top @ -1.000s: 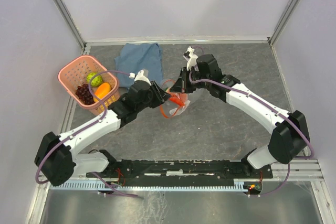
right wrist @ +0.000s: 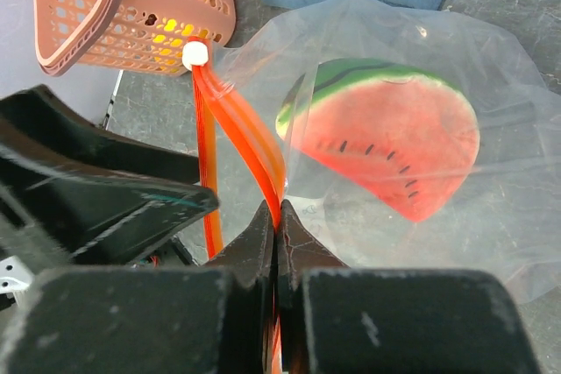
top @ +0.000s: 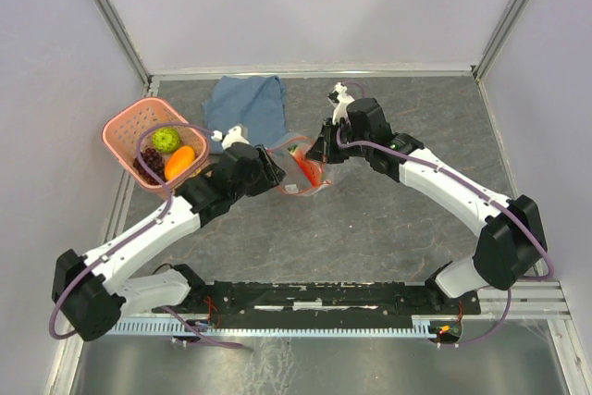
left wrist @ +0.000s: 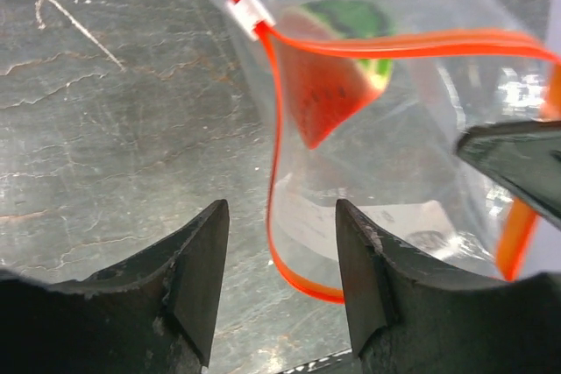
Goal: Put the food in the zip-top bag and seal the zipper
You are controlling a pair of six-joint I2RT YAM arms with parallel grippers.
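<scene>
A clear zip top bag with an orange zipper [left wrist: 394, 45] and white slider [right wrist: 195, 53] holds a watermelon slice [right wrist: 386, 137], seen through the plastic. My right gripper is shut on the bag's zipper edge, the orange strip running between its fingers; in the top view it is at the bag's right. My left gripper is open, its two fingers either side of the bag's lower edge, at the bag's left in the top view [top: 270, 173].
A pink basket [top: 125, 136] with several foods stands at the back left. A folded blue cloth [top: 245, 104] lies behind the bag. Grey tabletop is clear to the right and in front.
My left gripper has drawn back toward the left and the front from the bag's middle. The right gripper has shifted very slightly; the bag's opening shape has changed.
</scene>
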